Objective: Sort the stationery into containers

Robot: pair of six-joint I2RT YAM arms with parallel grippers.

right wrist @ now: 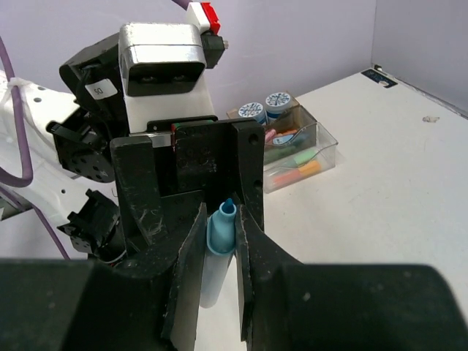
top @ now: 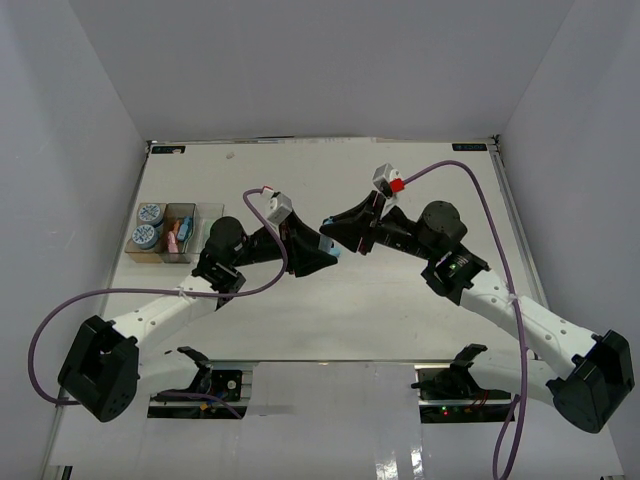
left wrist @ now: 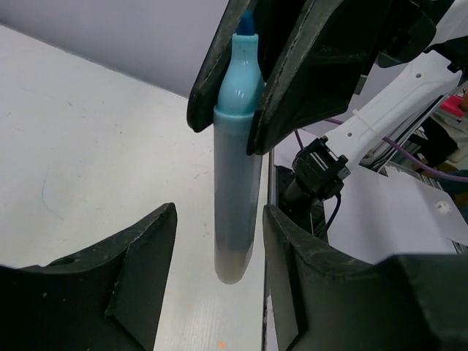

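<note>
A light blue marker (left wrist: pixel 235 190) with a dark blue tip hangs upright at the table's middle. My right gripper is shut on it near its top. My left gripper stands part open around the marker's lower body, its fingers not touching it. At the left of the table is an organizer (top: pixel 150 254) with two round blue-lidded tubs (top: pixel 146 236), pink, blue and other small pieces, and a clear compartment (right wrist: pixel 300 168) holding green and orange items.
The white table (top: pixel 400 300) is mostly clear around the arms. Grey walls enclose it at the back and sides.
</note>
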